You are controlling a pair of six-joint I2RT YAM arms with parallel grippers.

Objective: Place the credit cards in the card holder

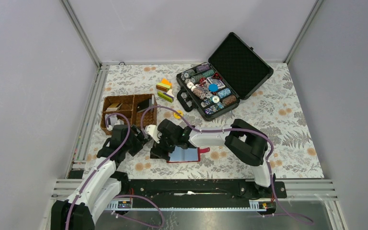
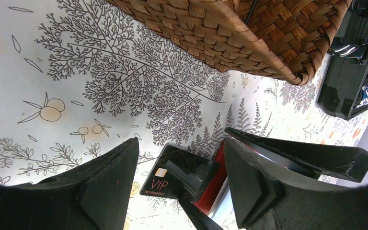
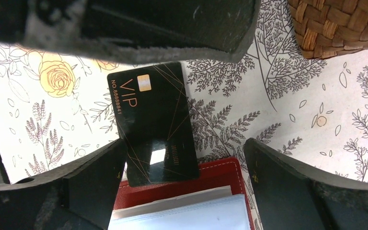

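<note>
The black VIP card (image 3: 155,120) lies flat on the table, one short end overlapping the red border of the card holder (image 3: 220,170). It does not appear to be inside a pocket. The holder lies open, its pale blue inside (image 1: 184,154) showing in the top view. My right gripper is over the card and the holder's edge, fingers wide apart and empty. To the left hovers my left gripper, its fingers parted with nothing held; the card (image 2: 177,172) appears beyond them. Right gripper fingers (image 2: 311,155) reach into the left wrist view around the card.
Behind the left gripper stands a woven basket (image 1: 132,98) with compartments. An open black case of poker chips (image 1: 208,91) is at the back. Small coloured blocks (image 1: 165,91) lie between them. Both grippers are close together; the table's right side is free.
</note>
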